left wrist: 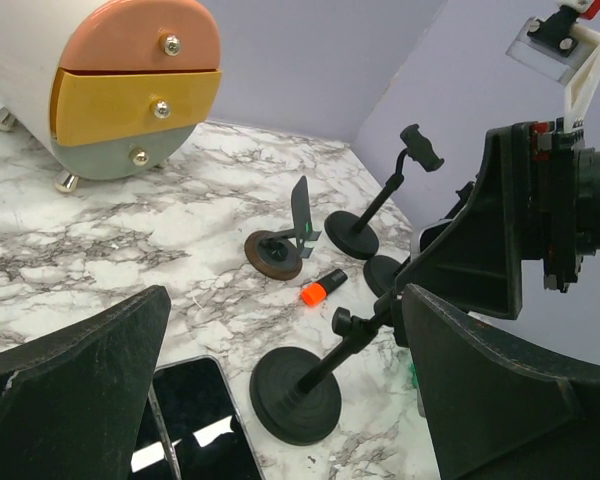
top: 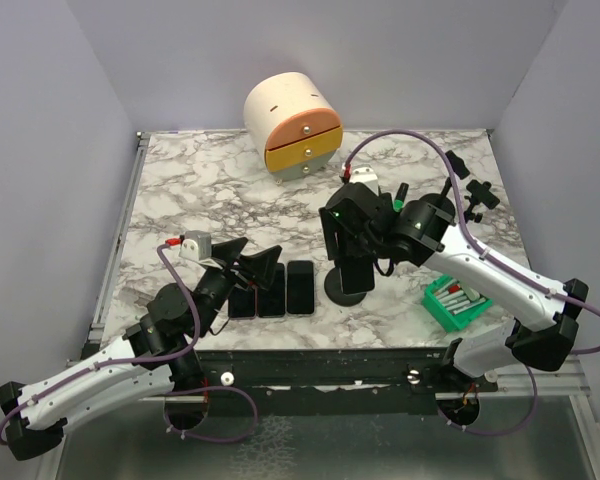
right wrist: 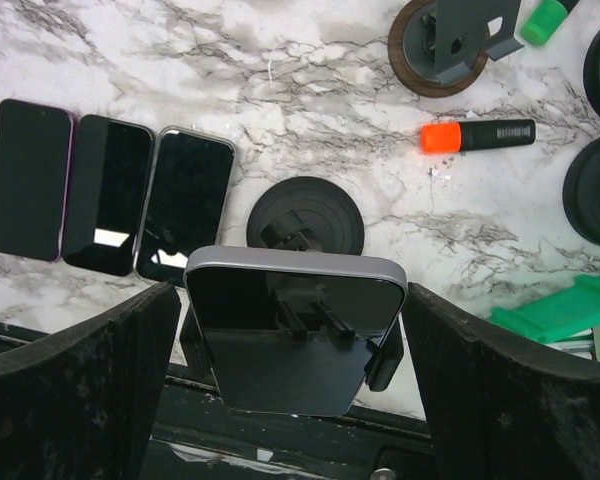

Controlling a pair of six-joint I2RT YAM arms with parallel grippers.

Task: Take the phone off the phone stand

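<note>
The phone [right wrist: 295, 360] sits in a black phone stand with a round base, below my open right gripper [top: 345, 225], whose fingers show either side of it in the right wrist view. From the top the phone [top: 357, 278] appears dark and upright or tilted at the table's front. My left gripper [top: 255, 260] is open, over three dark phones [right wrist: 105, 195] lying side by side left of the stand.
A drawer cylinder [top: 290, 120] stands at the back. Right of the stand are markers [right wrist: 477, 135], other stands [left wrist: 352, 230] and a green tray [top: 455, 305]. The left and back tabletop [top: 200, 190] is mostly clear.
</note>
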